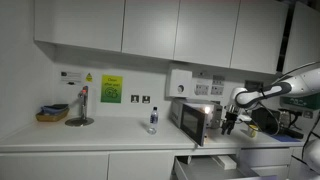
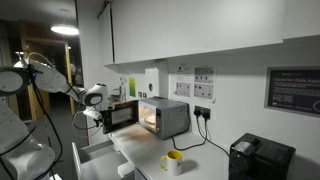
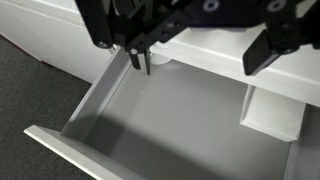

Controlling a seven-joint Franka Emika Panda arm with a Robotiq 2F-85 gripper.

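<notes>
In the wrist view, my gripper is open, its two dark fingers set wide apart with nothing visible between them. Below it lies a pulled-out grey drawer, mostly empty, with a white block-like object at its right side. A microwave stands on the counter with its door swung open and its inside lit. My arm hangs beside that door, over the drawer area. Exterior view 1 shows the gripper small and dark to the right of the open door.
A yellow-and-white mug and a black appliance stand on the counter past the microwave. To its other side are a bottle, a tap and a basket. Counter between bottle and tap is clear.
</notes>
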